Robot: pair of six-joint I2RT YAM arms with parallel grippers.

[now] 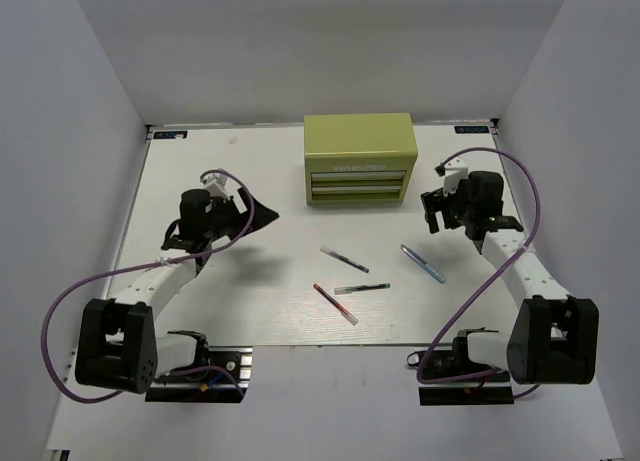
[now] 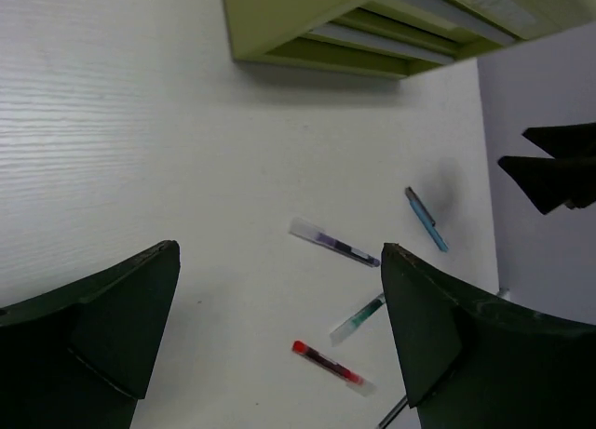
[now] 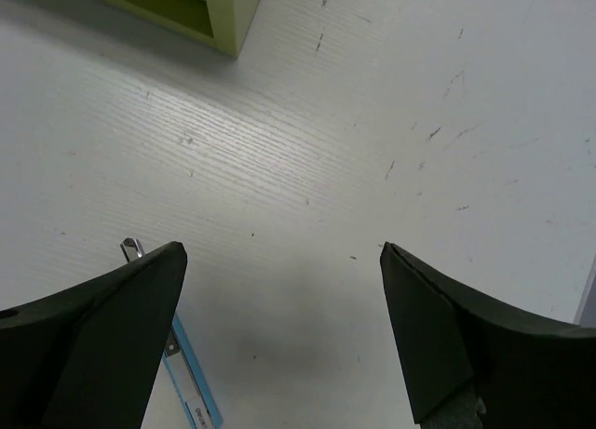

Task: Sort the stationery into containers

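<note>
A green WORKPRO box with shut drawers stands at the back centre. Pens lie loose before it: a purple-ink pen, a green-ink pen, a red pen. A blue item, apparently a utility knife, lies at the right, also under my right gripper in its wrist view. My left gripper hangs open and empty over the table's left part. My right gripper is open and empty right of the box, above and behind the blue item.
The table's left part is otherwise clear, as is the area right of the box. Grey walls close in the back and both sides.
</note>
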